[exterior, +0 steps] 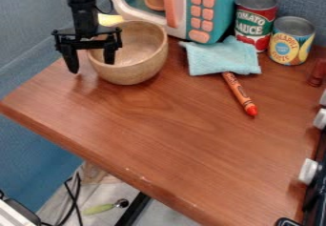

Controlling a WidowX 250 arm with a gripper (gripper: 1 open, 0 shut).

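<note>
A black gripper (91, 56) hangs at the upper left over a wooden bowl (133, 66), its fingers spread apart, one at the bowl's left outside and one over the bowl's inside. I cannot see anything held between them. The bowl stands upright at the back left of the wooden table (159, 144). Right of it lie a light blue cloth (219, 56) and an orange crayon (239, 94) pointing toward the front.
A teal toy microwave (204, 10) stands behind, with a yellow object partly hidden beside it. Two cans (254, 25) and a small red item (317, 74) are at the back right. Black equipment lines the right edge. The table's front is clear.
</note>
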